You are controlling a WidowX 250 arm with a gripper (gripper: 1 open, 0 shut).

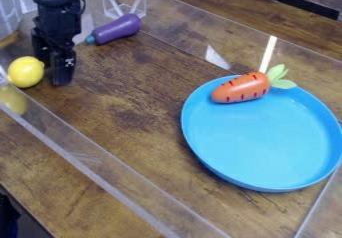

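My black gripper (51,66) reaches down at the upper left, its fingers low over the wooden table beside a yellow lemon (26,72), which lies just to the left. Whether the fingers touch the lemon, and how far they are apart, is hard to tell. A purple eggplant (115,28) lies behind the gripper to the right. An orange toy carrot (241,88) with green leaves rests at the back rim of a blue plate (261,152) on the right.
Clear plastic walls edge the work area, with the lemon near the left wall. The middle of the wooden table (134,112) is bare, between the gripper and the plate.
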